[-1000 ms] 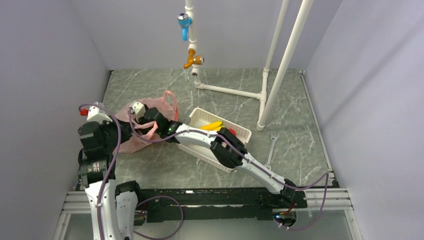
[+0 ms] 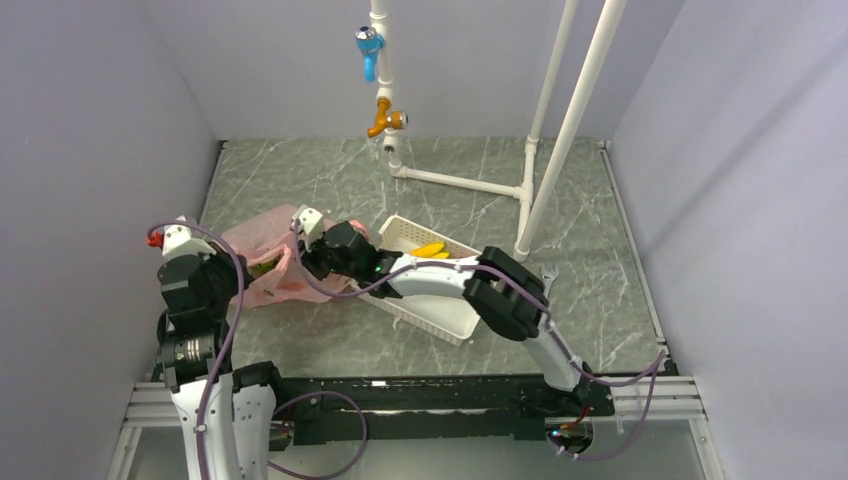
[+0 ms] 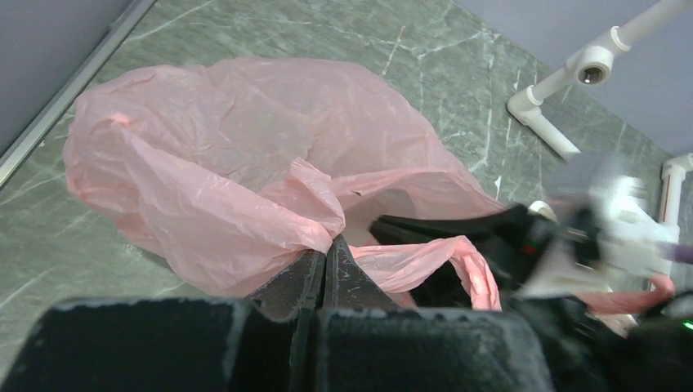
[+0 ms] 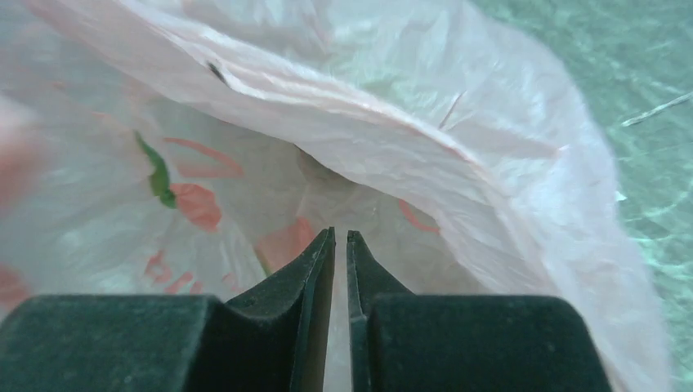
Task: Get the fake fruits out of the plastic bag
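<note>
The pink plastic bag point(image 2: 262, 232) lies crumpled at the left of the counter. My left gripper is shut on a gathered edge of the bag. In the top view, something yellow-green point(image 2: 263, 268) shows inside the bag near that gripper. My right gripper points into the bag's mouth, fingers close together with a narrow gap; pale plastic shows through the gap, and I cannot make out anything held. Bag film point(image 4: 523, 163) drapes around it, printed in red and green. A pink handle strip point(image 3: 470, 261) loops by the right arm.
Bananas point(image 2: 428, 250) lie in the white basket point(image 2: 440, 328), partly under my right arm. White pipes point(image 2: 460, 182) with taps stand behind. A wrench point(image 2: 549, 273) is partly hidden by the right arm at the right. The back-middle counter is clear.
My right gripper has swung a little to the right, its arm now covering the red fruit in the basket. The left gripper has shifted slightly, and the yellow-green patch in the bag has come into view.
</note>
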